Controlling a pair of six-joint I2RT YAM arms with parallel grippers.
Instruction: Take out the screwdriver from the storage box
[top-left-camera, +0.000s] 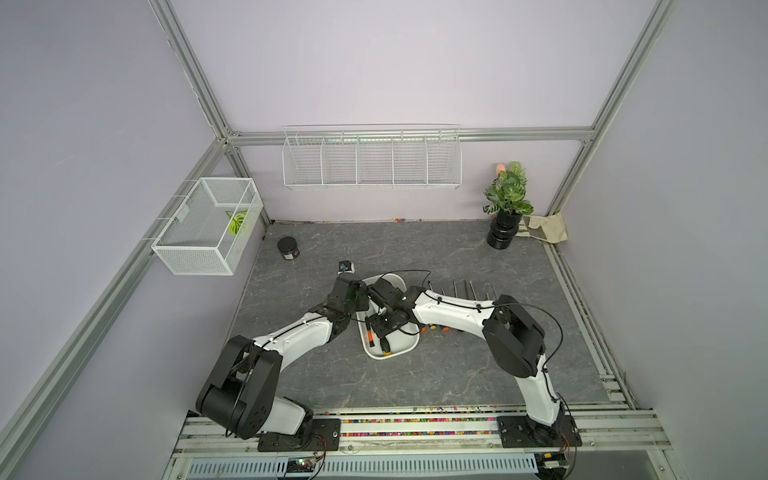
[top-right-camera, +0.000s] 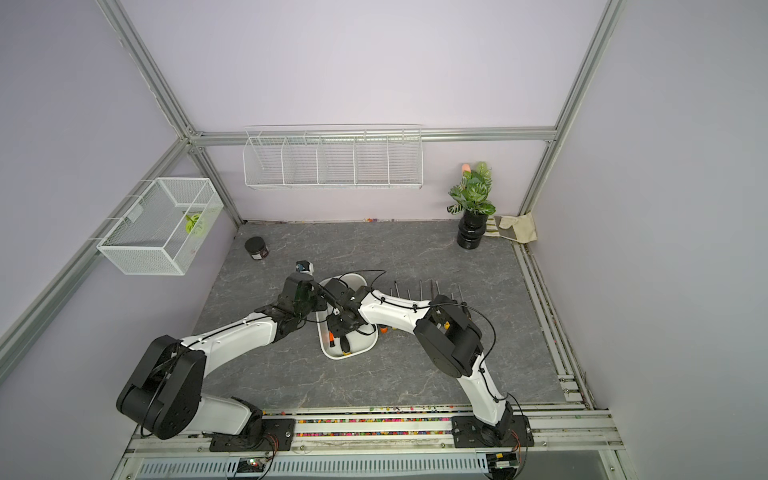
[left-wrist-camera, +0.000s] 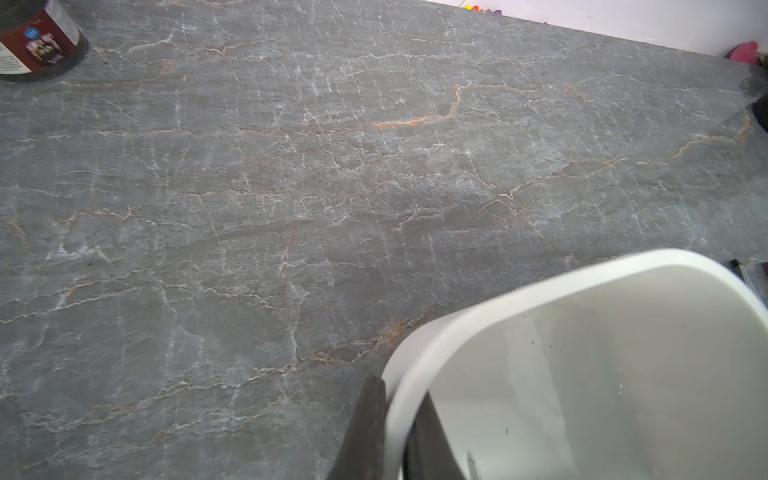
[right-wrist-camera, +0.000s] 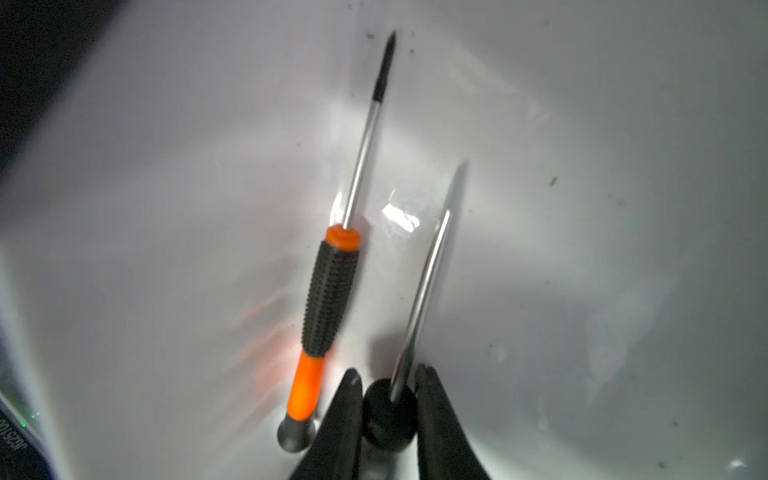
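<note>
A white storage box (top-left-camera: 412, 346) stands on the table, holding two screwdrivers. In the left wrist view, my left gripper is shut with the thin box rim between its fingers. Inside the box, my right gripper has one finger on each side of the black handle of a screwdriver (right-wrist-camera: 424, 292); both look to touch it, but how firmly is unclear. To the left lies an orange-and-black screwdriver (right-wrist-camera: 328, 296), free along the box wall. From above, the right wrist hides much of the box's inside.
Several tools with metal shafts (top-left-camera: 455, 289) lie right of the box, partly under the right arm. A dark jar (top-left-camera: 288, 247) stands at the back left, a potted plant (top-left-camera: 505, 208) at the back right. The front table area is open.
</note>
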